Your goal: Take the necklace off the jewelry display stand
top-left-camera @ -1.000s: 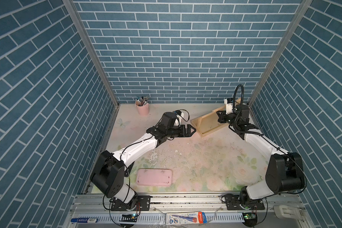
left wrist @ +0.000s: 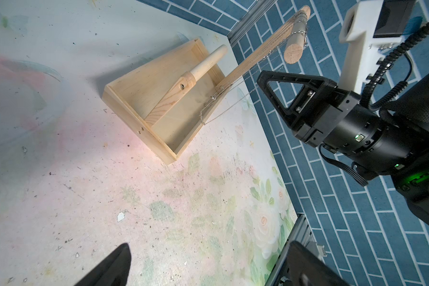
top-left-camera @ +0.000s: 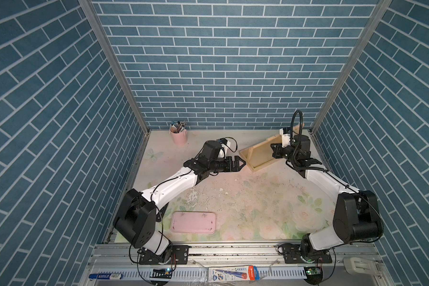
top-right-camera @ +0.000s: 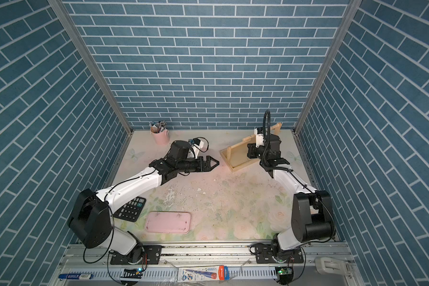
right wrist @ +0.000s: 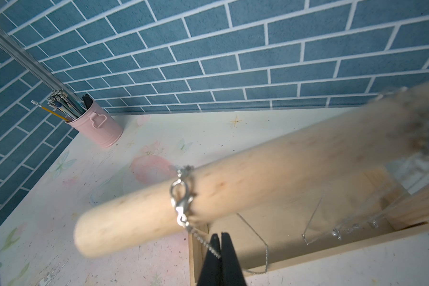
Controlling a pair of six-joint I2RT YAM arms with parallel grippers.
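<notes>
The wooden jewelry display stand (left wrist: 139, 133) has a shallow tray base and slanted posts with round pegs. Silver necklaces hang on its taller peg (right wrist: 138, 217); their chains trail down toward the tray. Near the peg's free end, a necklace clasp (right wrist: 180, 202) lies against the wood. From it the chain (right wrist: 199, 238) runs down to the tips of my right gripper, which is shut with the chain passing between its fingers. The clasp still rests on the peg. My left gripper is open and empty, left of the stand and apart from it.
A pink cup of brushes (right wrist: 97, 126) stands at the back left. A pink tray (top-left-camera: 193, 222) lies at the front, with a calculator (top-right-camera: 130, 208) beside it. The table's middle and front right are clear.
My right gripper has moved slightly down and left beside the stand within the last second, and hardly at all in the latter half. The left arm has stayed put.
</notes>
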